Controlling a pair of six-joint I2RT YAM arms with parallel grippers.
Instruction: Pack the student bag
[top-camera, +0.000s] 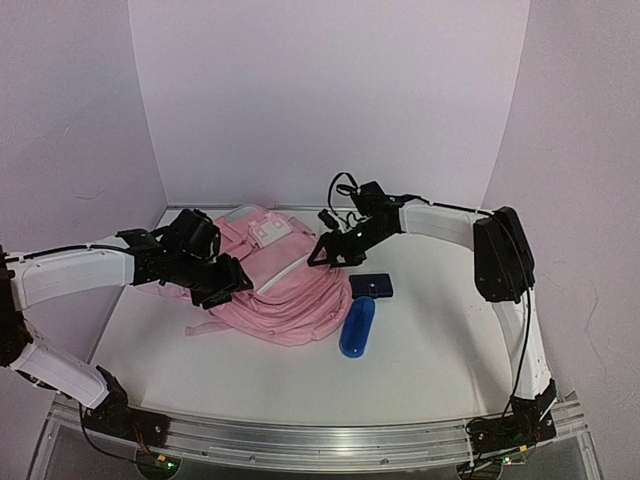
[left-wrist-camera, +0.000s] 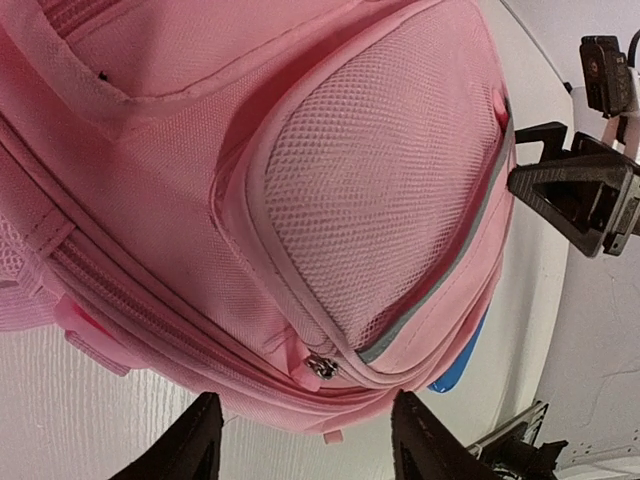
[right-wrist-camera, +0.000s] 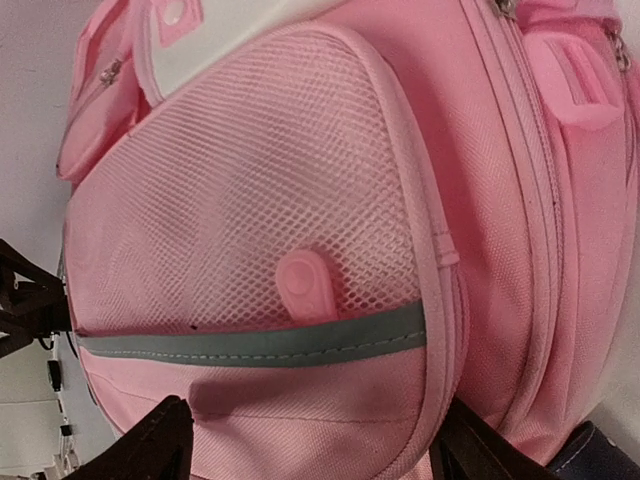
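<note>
The pink school bag (top-camera: 285, 265) lies on the table, its mesh front pocket (left-wrist-camera: 370, 170) with a grey trim strip facing up. My left gripper (top-camera: 226, 290) is over the bag's left front part. In the left wrist view its fingers (left-wrist-camera: 190, 440) stand wide apart with the bag and its mesh pocket beyond. My right gripper (top-camera: 335, 263) is at the bag's right side. Close up, its open fingers (right-wrist-camera: 155, 445) straddle the pocket's lower corner; whether they touch cloth, I cannot tell. A blue case (top-camera: 357, 326) and a dark flat case (top-camera: 371, 285) lie right of the bag.
A pink strap (top-camera: 208, 327) trails from the bag's front left. Bare table (top-camera: 440, 350) extends to the right and front. A metal rail (top-camera: 310, 440) runs along the front, and walls (top-camera: 330, 100) enclose the back and sides.
</note>
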